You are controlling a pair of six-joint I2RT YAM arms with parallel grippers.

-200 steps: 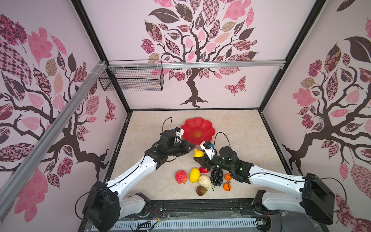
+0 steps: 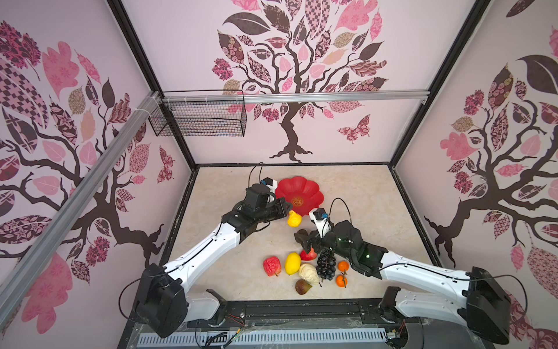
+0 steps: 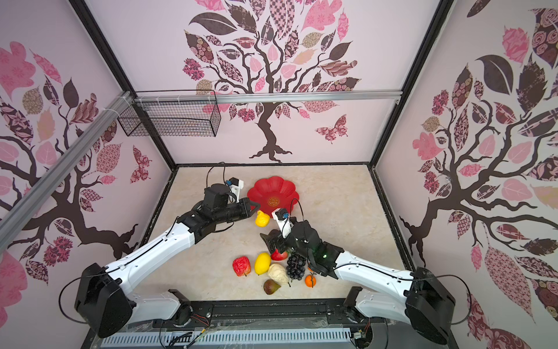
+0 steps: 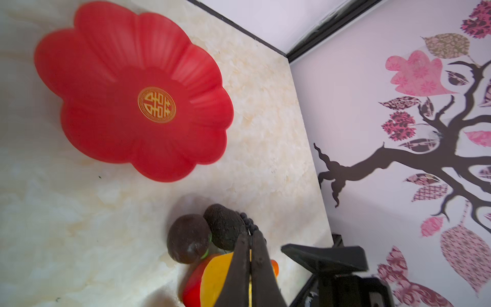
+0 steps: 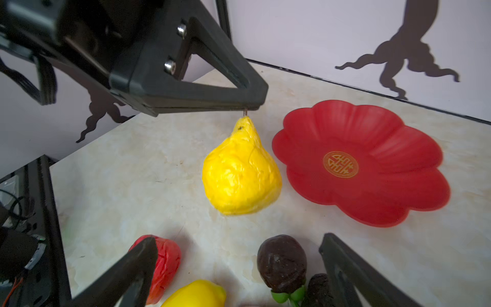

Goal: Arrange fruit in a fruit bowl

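A yellow pear-shaped fruit hangs in the air by its thin stem, which is pinched in my left gripper. That gripper is shut, and part of the fruit shows below its fingers in the left wrist view. The red petal-shaped bowl lies empty at the back of the table, close to the hanging fruit. My right gripper stands open, its fingers spread wide with nothing gripped. Below it on the table are a dark round fruit, a yellow lemon and a red fruit.
Near the front lie a pale round fruit, dark grapes, a brownish fruit and orange fruits. The two arms stand close together near the table's middle. Bare table lies right of the bowl.
The right gripper has let go of the yellow fruit and opened. My left gripper has lifted the fruit by its stem, up and towards the bowl, while the right one has moved slightly back.
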